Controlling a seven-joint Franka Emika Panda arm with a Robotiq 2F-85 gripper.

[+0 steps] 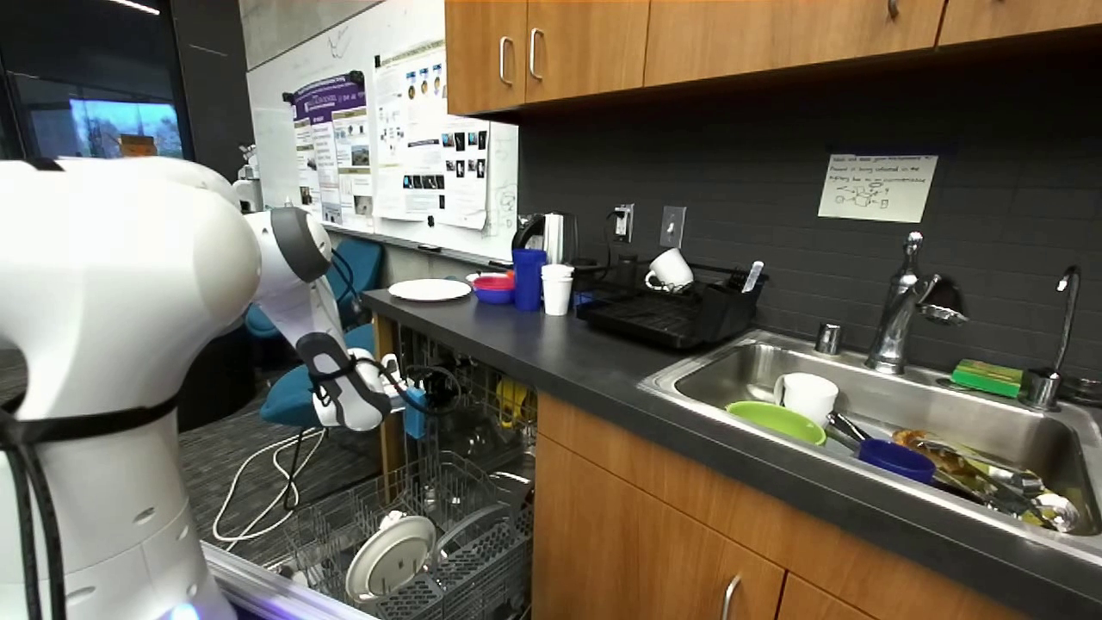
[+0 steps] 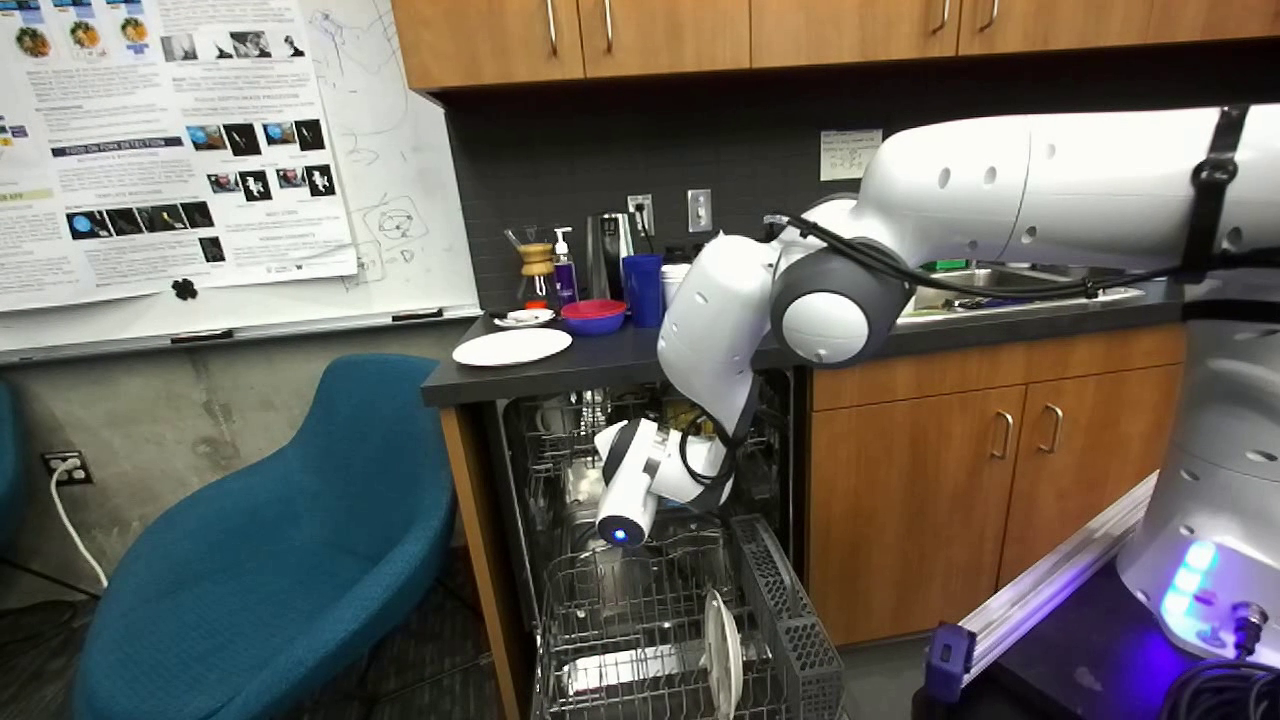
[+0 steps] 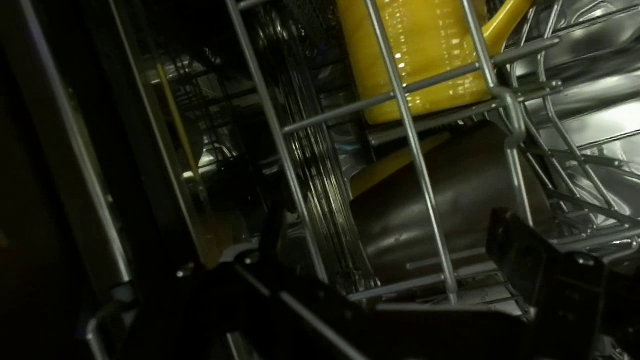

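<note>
My gripper is open in the wrist view, its dark fingers (image 3: 520, 255) spread apart at the edge of the dishwasher's upper rack (image 3: 414, 144). Nothing shows held between them. Beyond the wires, a dark mug or cup (image 3: 462, 198) lies in the rack, seemingly tilted, with a yellow cup (image 3: 414, 60) with a handle next to it. The first exterior view has my wrist (image 1: 356, 398) in front of the dishwasher opening; the dark fingers are hard to make out there. From the second exterior view the arm (image 2: 672, 462) hides them.
Below, the lower rack (image 2: 600, 600) is pulled out with a white plate (image 2: 722, 654) standing in it. The countertop (image 1: 609, 351) and wooden cabinets (image 1: 630, 506) border the dishwasher on the right. Dishes lie in the sink (image 1: 754, 372); a white plate (image 1: 430, 289) rests on the counter's left end.
</note>
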